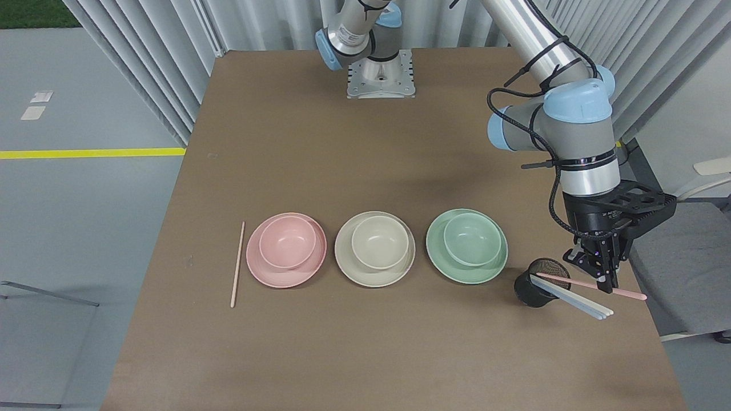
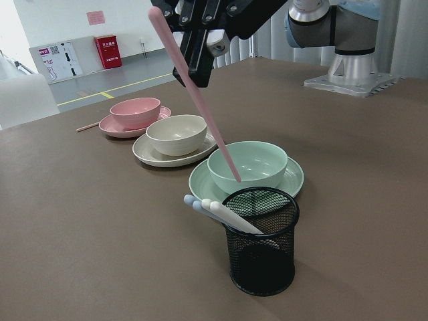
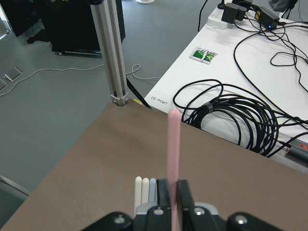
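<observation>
My gripper is shut on a pink chopstick (image 3: 173, 142), held above the black mesh cup (image 2: 261, 264) in the left view. The cup holds white and pale blue chopsticks (image 1: 572, 298) leaning out. A green bowl on a plate (image 1: 472, 239), a cream bowl on a plate (image 1: 380, 242) and a pink bowl on a plate (image 1: 288, 242) stand in a row. A thin pink chopstick (image 1: 237, 264) lies left of the pink plate.
My arm's base (image 1: 381, 86) stands at the back of the brown table (image 1: 384, 342). The front of the table is clear. In the wrist view, coiled cables (image 3: 260, 125) lie on a white surface beyond the edge.
</observation>
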